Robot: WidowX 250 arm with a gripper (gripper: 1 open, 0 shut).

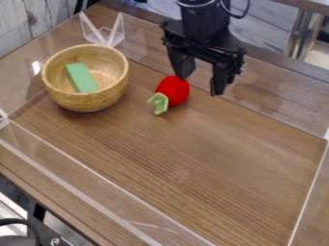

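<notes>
My gripper (203,65) hangs from the black arm at the top centre, its fingers open above the table to the right of a red strawberry-like object (172,90) with a pale green top (158,102). A wooden bowl (108,96) at the left holds a green block (83,81).
The wooden table (193,173) is clear in the front and on the right. Walls or edges frame the top left and top right, and a dark round item lies at the bottom left corner.
</notes>
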